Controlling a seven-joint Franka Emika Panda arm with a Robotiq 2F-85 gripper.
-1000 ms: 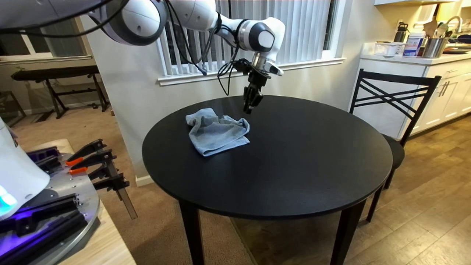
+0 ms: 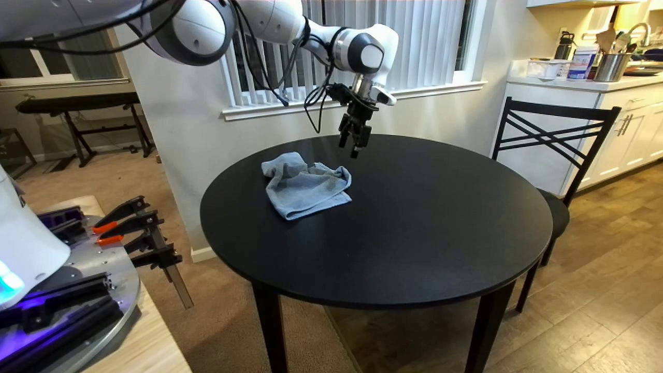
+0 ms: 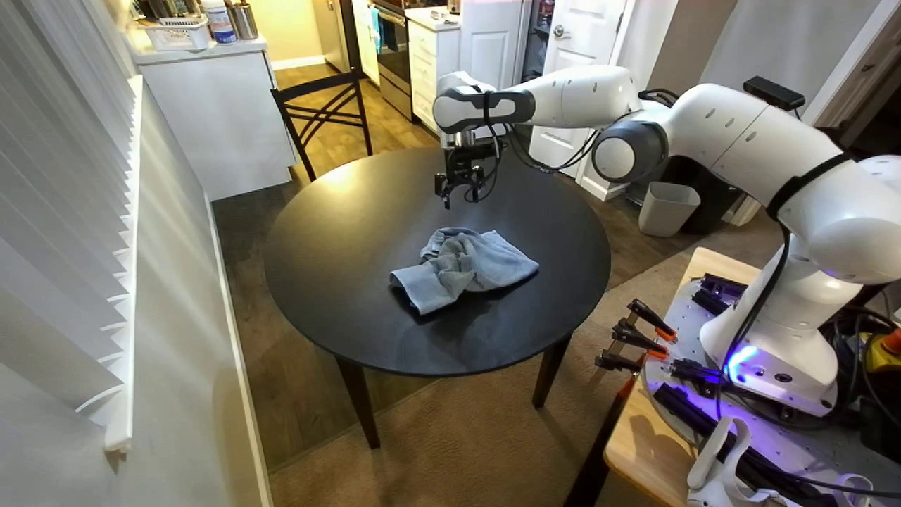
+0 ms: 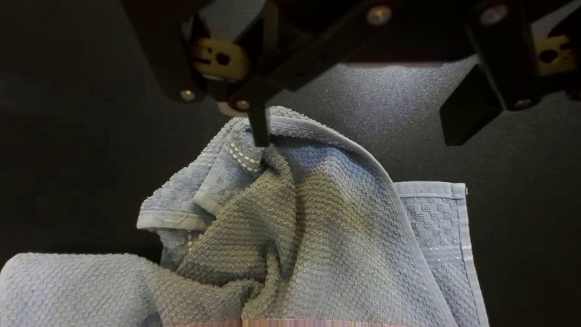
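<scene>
A light blue-grey towel [image 2: 306, 185] lies crumpled and partly folded on the black round table [image 2: 429, 248]. In the wrist view the towel [image 4: 348, 245] fills the lower middle, with one fold bunched at its centre and a flat corner sticking out at the right. My gripper [image 2: 349, 149] is above the table, beyond the towel's right end in exterior view 1. It stands open with nothing between its fingers. In exterior view 2 the gripper [image 3: 447, 203] shows apart from the towel [image 3: 464, 267], above bare tabletop.
A black chair [image 2: 559, 143] stands against the table's far right side. The window wall [image 2: 186, 143] runs close behind the table. Much of the tabletop is bare. My base sits on a wooden stand with clamps [image 3: 633, 338].
The gripper's fingers have gone from shut to open. The arm has shifted very slightly left and up in exterior view 1; the towel lies unchanged.
</scene>
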